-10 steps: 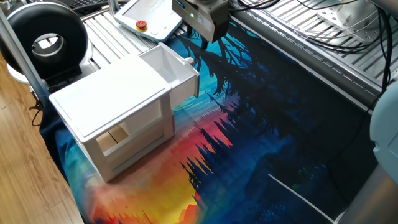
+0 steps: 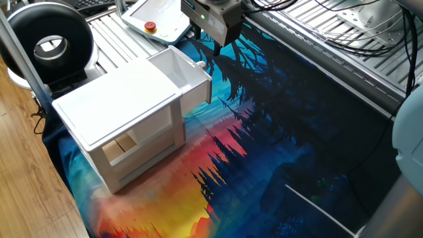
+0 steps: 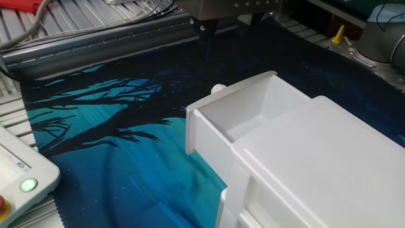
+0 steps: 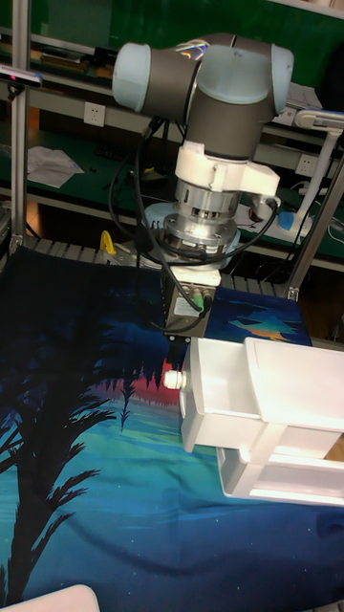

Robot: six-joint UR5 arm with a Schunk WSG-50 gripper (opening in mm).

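Observation:
A white drawer unit [image 2: 119,99] stands on the printed cloth, its upper drawer [image 2: 193,87] pulled out. That drawer looks empty in the second exterior view, where its inside [image 3: 243,117] shows. A round white knob [image 4: 174,380] sits on the drawer's front panel. My gripper [image 2: 207,43] hangs just beyond the drawer front, pointing down, its two dark fingers spread with nothing seen between them. In the second exterior view the gripper [image 3: 235,39] appears behind the knob [image 3: 218,88], apart from it. Its fingertips are hard to make out in the third view.
The colourful cloth [image 2: 264,178] is bare in front of and right of the unit. A teach pendant with a red stop button [image 2: 151,26] lies behind, near a black round spool [image 2: 49,46]. A metal rail [image 2: 337,73] with cables edges the table.
My gripper has shifted only slightly, to the left, near the drawer front. The drawer unit and its pulled-out drawer have not moved.

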